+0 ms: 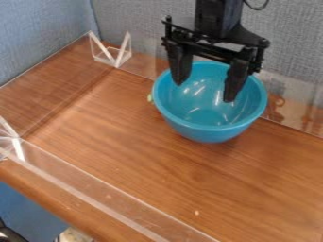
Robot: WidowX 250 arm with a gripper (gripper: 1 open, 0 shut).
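Observation:
My black gripper (pixel 205 83) hangs over a light blue plastic bowl (pixel 210 118) in the upper right of the camera view, its two fingers apart, tips at the height of the bowl's upper part as seen here. I see nothing held between them. The bowl stands upright on the wooden table (pixel 127 170). A small yellowish thing peeks out at the bowl's left edge, mostly hidden.
Clear plastic walls edge the table, with white frame pieces (pixel 110 52) at the back left and at the left front. A grey padded wall runs behind. The left, middle and front right of the table are clear.

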